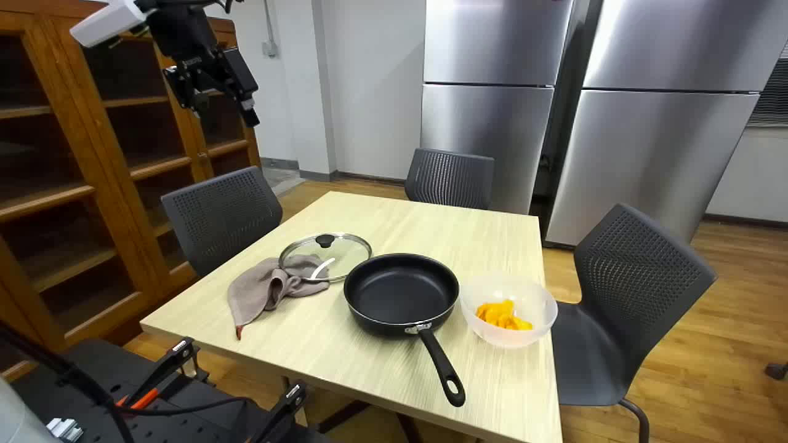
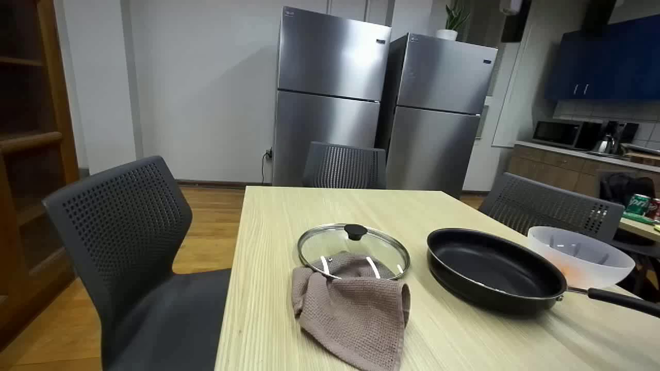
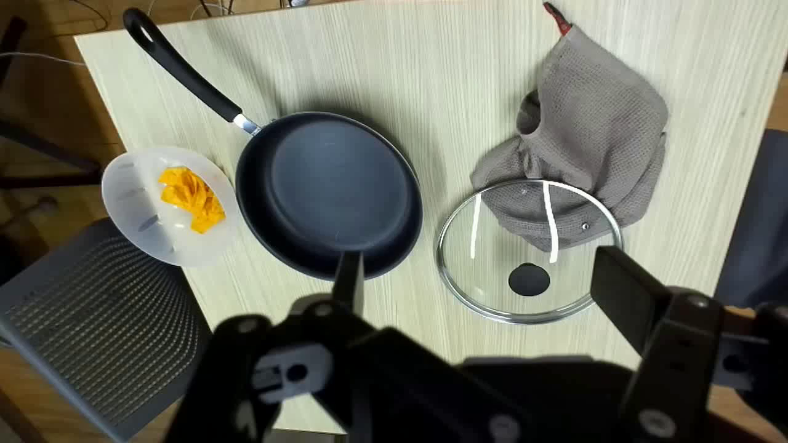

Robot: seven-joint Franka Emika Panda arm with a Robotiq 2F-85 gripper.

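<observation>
High above the table's left side in exterior view 1, my gripper (image 1: pixel 221 111) hangs well clear of everything on it. The wrist view shows the gripper open, its two fingers wide apart and nothing held. A black frying pan (image 3: pixel 340 184) rests on the table, empty. Beside it lies a glass lid (image 3: pixel 473 273) with a black knob (image 3: pixel 529 279), partly on a crumpled grey-brown towel (image 3: pixel 606 111). On the pan's other side stands a translucent white bowl (image 1: pixel 543 303) holding orange-yellow pieces (image 1: pixel 503 314); exterior view 2 hides most of them behind the bowl's wall.
The light wooden table (image 1: pixel 443 229) has bare room behind the pan and lid. Dark chairs (image 1: pixel 221 214) stand around it. The pan's handle (image 1: pixel 441 369) points toward the front edge. A wooden cabinet (image 1: pixel 111 147) is at the left, with steel fridges (image 1: pixel 487 133) behind.
</observation>
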